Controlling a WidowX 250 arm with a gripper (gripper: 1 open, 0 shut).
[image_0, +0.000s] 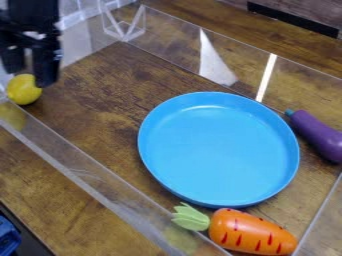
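Observation:
My black gripper (30, 58) hangs at the upper left of the camera view, blurred, its two fingers apart just above a yellow ball-shaped object (22, 93), perhaps a lemon. The yellow object rests on the wooden surface by the clear left wall. A blue plate (218, 144) lies in the middle right, empty.
A toy carrot (247, 231) lies below the plate and a purple eggplant (314, 135) to its right. Clear walls border the area. The wood (120, 100) left of the plate is bare. A dark blue object shows at the lower-left edge.

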